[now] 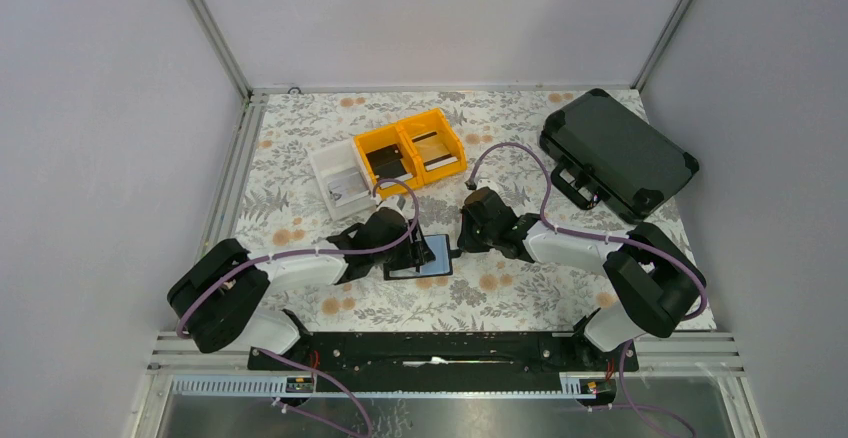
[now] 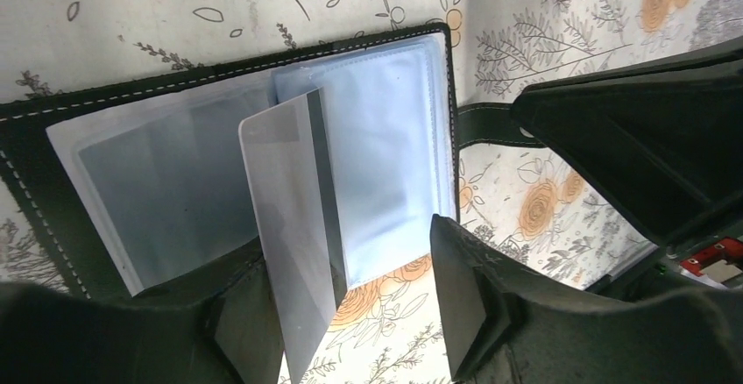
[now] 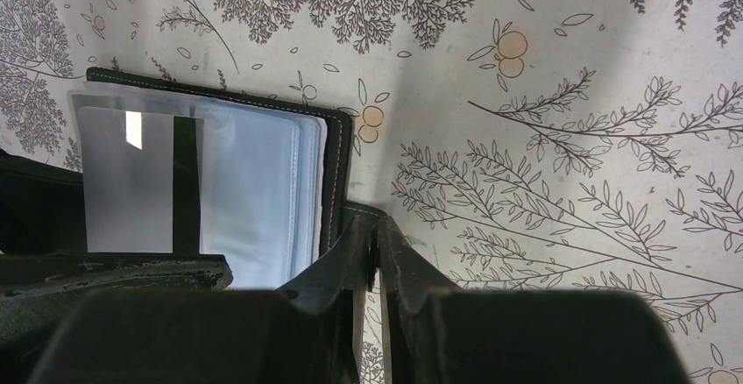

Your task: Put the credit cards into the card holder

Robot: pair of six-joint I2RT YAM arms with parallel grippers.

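Observation:
The open card holder (image 1: pixel 436 256) lies flat at the table's front middle, with pale plastic sleeves (image 2: pixel 378 157) inside a dark stitched cover. A translucent card with a dark stripe (image 2: pixel 289 209) stands tilted over the sleeves, by the left finger of my left gripper. That gripper is part open over the holder; whether it grips the card is unclear, as its right finger stands apart from it. My right gripper is shut on the holder's dark strap (image 3: pixel 359 212) at its right edge.
Orange trays (image 1: pixel 438 161) and a white tray (image 1: pixel 320 168) with cards stand at the back left. A dark case (image 1: pixel 618 153) lies at the back right. The table's back is clear between the orange trays and the dark case.

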